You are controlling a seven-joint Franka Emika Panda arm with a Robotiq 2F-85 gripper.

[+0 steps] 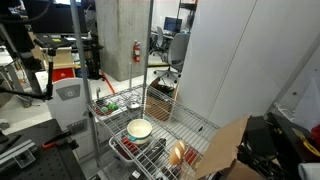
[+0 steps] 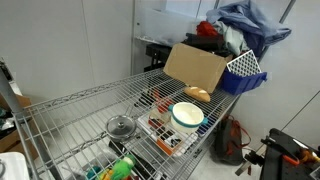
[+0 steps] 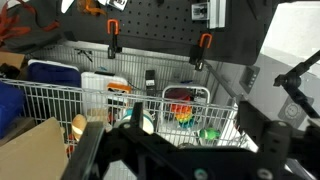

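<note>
My gripper stands open at the bottom of the wrist view, its two dark fingers well apart and part of the wire rack between them. It is off to the side of the wire rack [image 2: 75, 103], clear of the objects. On the rack sits a pale bowl with a green-blue band and handles. A tan, bread-like piece [image 2: 197, 94] lies behind it. Farther left is a small silver pot [image 2: 121, 127], and a green item [image 2: 123, 168] lies at the near edge. In the wrist view much of the bowl is hidden by dark gripper parts.
An open cardboard box [image 2: 195, 66] stands at the rack's back end, beside a blue basket [image 2: 243, 72]. A dark red bag [image 2: 232, 140] rests on the floor by the rack. Much of the rack's left side is bare wire.
</note>
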